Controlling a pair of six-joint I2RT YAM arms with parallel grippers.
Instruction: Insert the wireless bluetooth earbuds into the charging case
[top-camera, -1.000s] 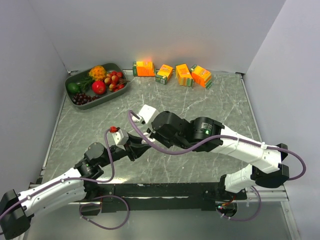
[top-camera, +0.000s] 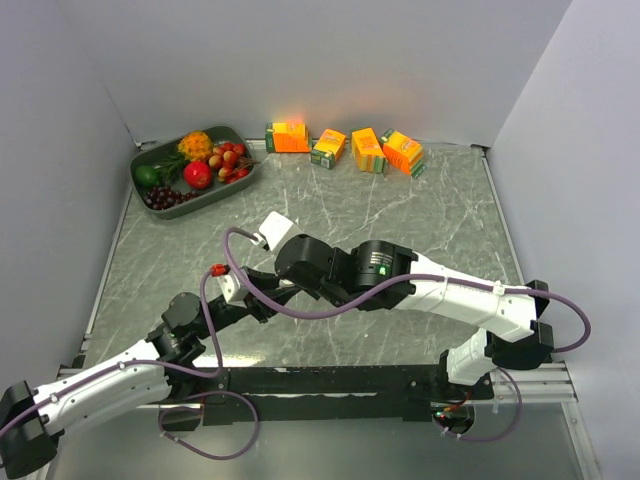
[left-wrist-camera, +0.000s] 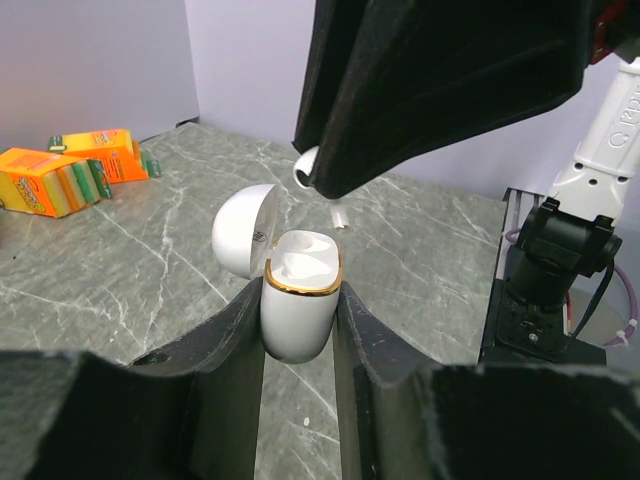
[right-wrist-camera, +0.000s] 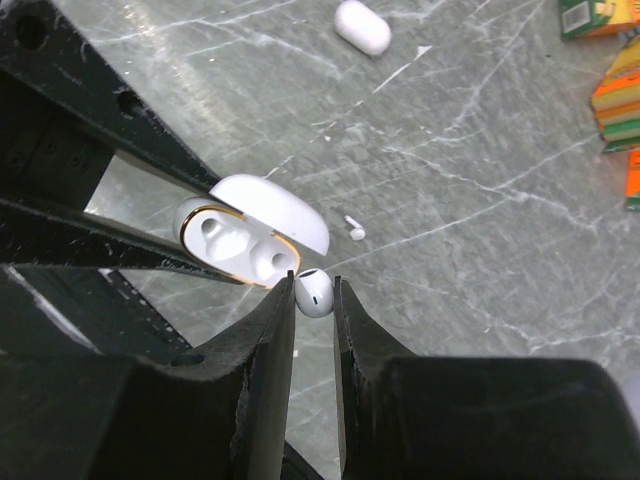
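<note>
The white charging case (left-wrist-camera: 298, 335), gold-rimmed with its lid (left-wrist-camera: 240, 232) raised, is clamped upright between the fingers of my left gripper. In the right wrist view the case (right-wrist-camera: 240, 248) shows two hollow wells, both empty. My right gripper is shut on a white earbud (right-wrist-camera: 314, 294), close beside the case's right end. From the left wrist view that earbud (left-wrist-camera: 305, 168) pokes out of the dark fingertips, above the case. A second earbud (right-wrist-camera: 356, 230) lies on the table. In the top view the right arm hides the case.
Another rounded white object (right-wrist-camera: 363, 27) lies on the marble table. Several orange boxes (top-camera: 367, 150) line the back edge, with a grey fruit tray (top-camera: 215, 200) at the back left. The table's right side is free.
In the top view, my right arm has shifted left. The left gripper has moved slightly left and toward the front, so the right arm now covers more of the space at its fingertips.
</note>
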